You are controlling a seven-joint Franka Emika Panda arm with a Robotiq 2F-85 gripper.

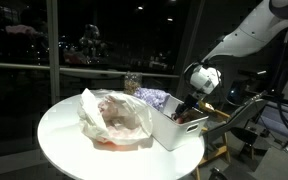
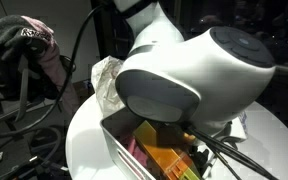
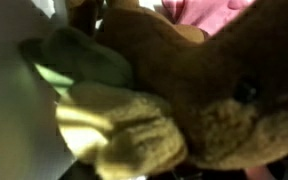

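Note:
In exterior view 1, my gripper (image 1: 189, 102) reaches down into a white box (image 1: 167, 132) at the right side of the round table. Its fingers are largely hidden there, and the arm blocks them in exterior view 2. Close to the wrist camera is a brown plush toy (image 3: 174, 65) with a dark eye. Yellowish plush (image 3: 124, 130) and a green plush part (image 3: 89, 58) lie against it. The fingers cannot be made out clearly, so their opening and any hold on the plush are uncertain.
A white plastic bag (image 1: 114, 117) with pinkish contents stands left of the box. Behind are a purple-white bundle (image 1: 152, 97) and a jar-like container (image 1: 133, 82). An orange item (image 2: 162, 150) shows in the box. The table's left side (image 1: 59, 130) is bare.

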